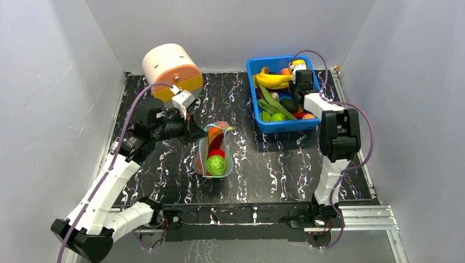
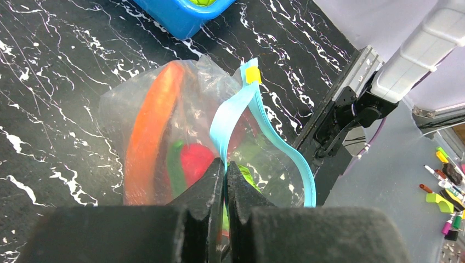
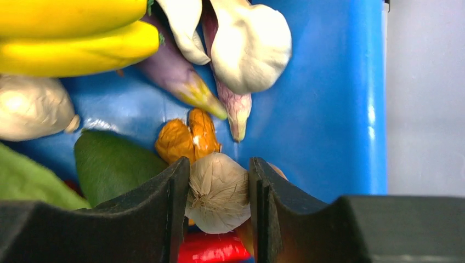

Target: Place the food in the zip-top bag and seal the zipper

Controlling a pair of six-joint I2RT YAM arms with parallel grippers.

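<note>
The clear zip top bag [image 2: 142, 120] stands open in the middle of the table, with a carrot [image 2: 151, 131], a red item [image 2: 194, 161] and a green round item [image 1: 215, 164] inside. My left gripper is shut on the rim of the bag by its blue zipper strip [image 2: 290, 156]. My right gripper is down in the blue bin [image 3: 367, 109], its fingers either side of a pale round bulb [image 3: 216, 208]; whether they grip it firmly I cannot tell. Bananas [image 3: 82, 49], garlic [image 3: 249, 49], eggplants [image 3: 175, 76] and an avocado [image 3: 109, 170] lie around it.
A cream and orange container [image 1: 167, 66] stands at the back left. The dark marbled table [image 1: 274, 170] is clear between bag and bin and in front of the bin. Grey walls bound the sides and back.
</note>
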